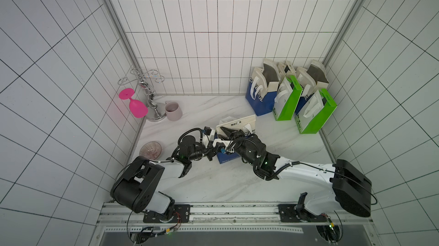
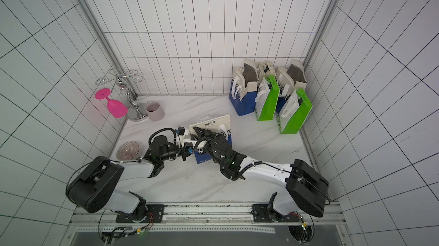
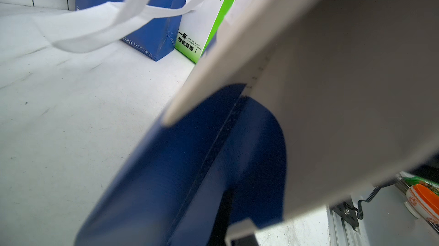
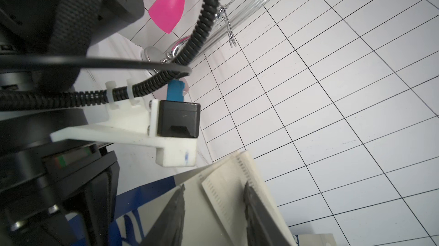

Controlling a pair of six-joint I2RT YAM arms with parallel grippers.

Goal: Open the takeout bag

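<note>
The blue takeout bag (image 1: 227,157) stands at the middle of the table, its cream top flap (image 1: 242,121) raised at the back. In the left wrist view, its blue side fold (image 3: 219,150) and cream inner panel (image 3: 347,76) fill much of the picture. My left gripper is shut at that fold. Whether any bag wall is pinched there is hidden. My right gripper stands open, its fingers (image 4: 171,218) spread in front of the bag's cream paper (image 4: 224,191). From above, the two wrists hide most of the bag's front.
Several blue and green bags (image 1: 264,104) stand at the back right. On the left are a pink cup (image 1: 138,108) on a metal rack, a mug (image 1: 173,111) and a glass dish (image 1: 151,150). The table's front middle is clear.
</note>
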